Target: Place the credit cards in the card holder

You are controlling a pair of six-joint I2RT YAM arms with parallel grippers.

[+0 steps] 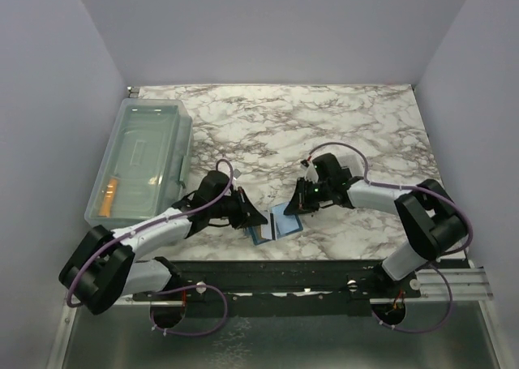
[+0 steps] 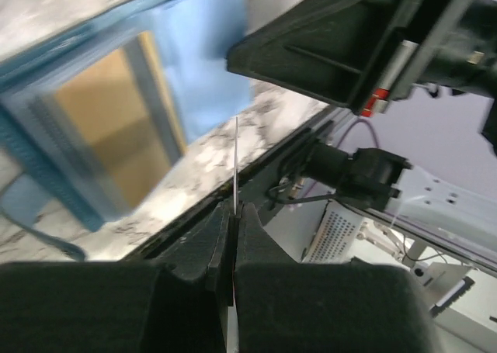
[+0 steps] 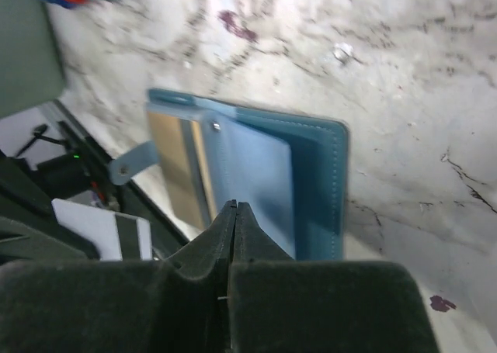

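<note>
My left gripper is shut on a white credit card (image 3: pixel 102 233) with a dark stripe, seen edge-on between its fingertips in the left wrist view and flat in the right wrist view. It hangs over the open blue card holder (image 3: pixel 317 190), which lies on the table's front part with tan and grey cards (image 2: pixel 109 116) in its left pocket and a pale blue flap on the right. My right gripper is shut over the holder's right side, nothing visible between its fingers.
A large lidded plastic box (image 1: pixel 138 158) stands on the left, with small tools partly hidden beside it. The back of the marble table (image 1: pixel 276 117) is clear. The front edge is close below the holder.
</note>
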